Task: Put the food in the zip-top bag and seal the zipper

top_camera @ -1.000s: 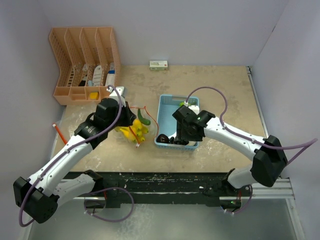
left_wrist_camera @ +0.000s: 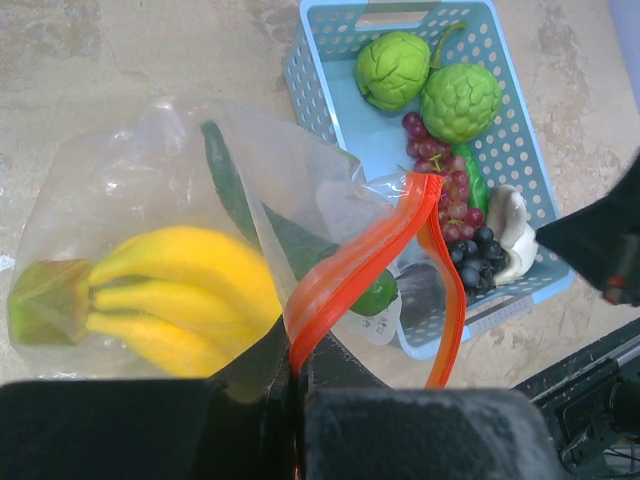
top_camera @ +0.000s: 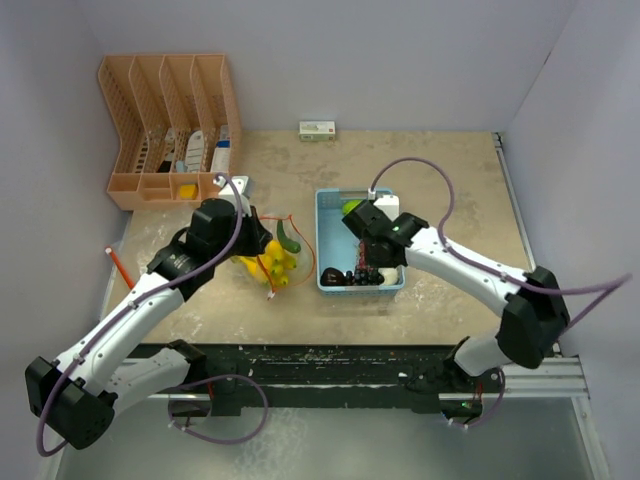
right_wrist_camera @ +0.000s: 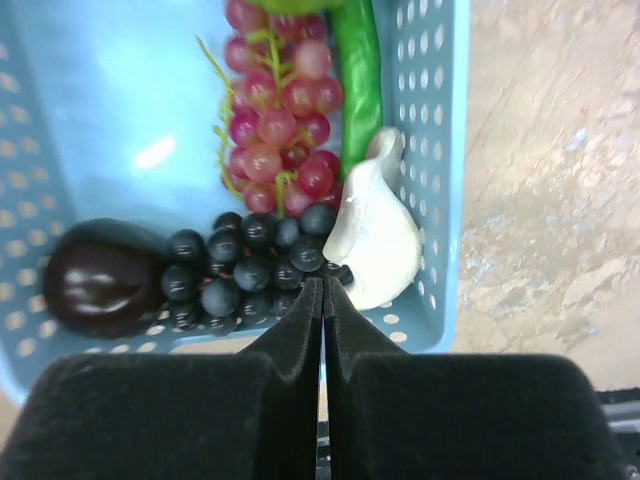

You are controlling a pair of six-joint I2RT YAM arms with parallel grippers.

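Note:
A clear zip bag (left_wrist_camera: 100,180) with an orange zipper rim hangs at my left gripper, which is shut on that rim. Yellow bananas (left_wrist_camera: 190,285) and a dark green cucumber (left_wrist_camera: 285,235) show inside it. My right gripper is shut with nothing between its fingers, above the near end of the blue basket (right_wrist_camera: 455,180). Just beyond its tips lie a white food piece (right_wrist_camera: 378,240) and black grapes (right_wrist_camera: 255,265). Red grapes (right_wrist_camera: 275,125), a green pepper (right_wrist_camera: 358,85) and a dark eggplant (right_wrist_camera: 105,278) share the basket.
Two round green food pieces sit in the basket's far part. A tan divided rack (top_camera: 150,185) stands at back left, a small white box (top_camera: 317,131) at the back. The table right of the basket is clear.
My right gripper missed the white food piece at the basket's near end; its fingers closed without catching it. The right gripper has come up from the white piece, leaving the piece in the basket. The basket has shifted slightly. The left arm holds still.

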